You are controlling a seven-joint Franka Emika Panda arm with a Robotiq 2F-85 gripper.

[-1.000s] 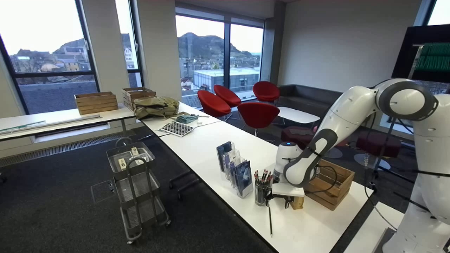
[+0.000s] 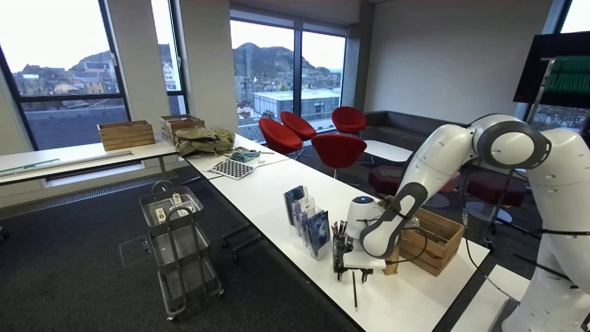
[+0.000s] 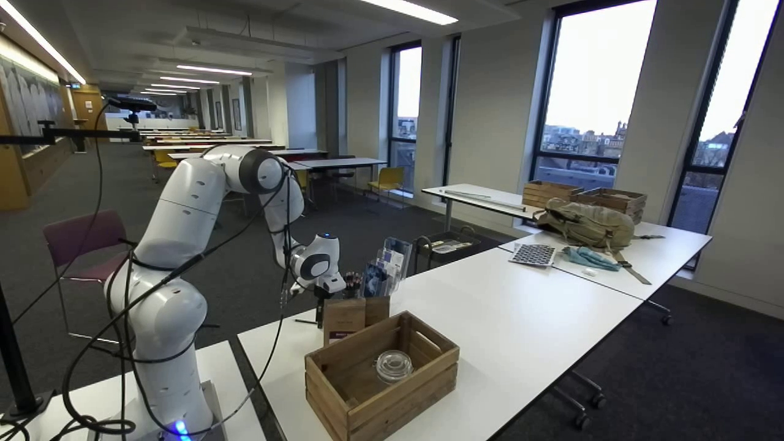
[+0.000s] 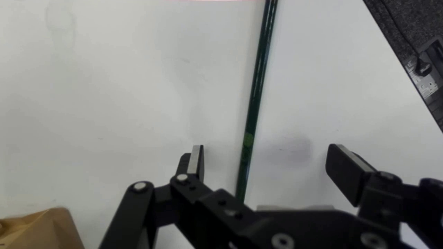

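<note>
A dark green pencil (image 4: 256,95) lies on the white table, passing between my gripper's spread fingers in the wrist view. My gripper is open above it, one finger (image 4: 196,162) to each side and nothing held. In exterior view 1 the gripper (image 2: 354,276) hovers low over the far end of the pencil (image 2: 355,293). Part of the pencil's near end is hidden behind the gripper body in the wrist view. A mesh cup of pencils (image 2: 338,232) stands right behind the gripper, partly covered by it.
Clear leaflet holders (image 2: 319,232) stand left of the gripper. A brown paper bag (image 3: 343,317) and a wooden crate (image 3: 382,411) holding a glass container (image 3: 394,366) are on its other side. The table's edge (image 4: 409,74) runs close by. Table surface in front is clear.
My gripper has moved left and lower in exterior view 1, coming over the pencil and now partly covering the pencil cup. The pencil has not visibly moved.
</note>
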